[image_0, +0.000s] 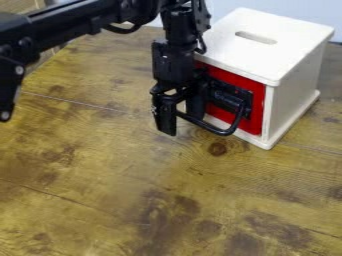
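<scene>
My black gripper (174, 108) hangs low in front of a white box with a red front panel (271, 75), its fingers apart, close to a black handle-like bar (218, 128) that curves out from the dark fitting on the red face. The dark parts overlap, so I cannot tell whether a finger touches the bar.
The wooden surface (120, 190) is clear across the left and foreground. The box fills the upper right, with a slot in its white top. A pale wall stands behind it.
</scene>
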